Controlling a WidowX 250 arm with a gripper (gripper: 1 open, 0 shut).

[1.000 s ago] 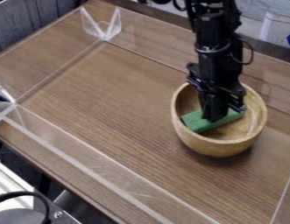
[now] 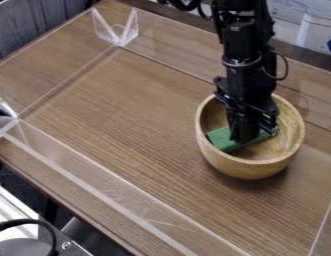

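My black gripper [image 2: 245, 128] reaches down from the top into a wooden bowl [image 2: 263, 160] on the right side of the table. A green object [image 2: 223, 140] lies in the bowl beneath the gripper, partly covered by it. The fingertips are dark and overlap the green object, so I cannot make out whether they touch it or have anything between them.
The wooden table [image 2: 112, 170] is clear to the left and in front of the bowl. Clear plastic pieces stand along its back and left edges, and cables and grey hardware sit at the lower left corner.
The gripper has shifted slightly down over the green object, covering more of it. The bowl has stayed about in place.
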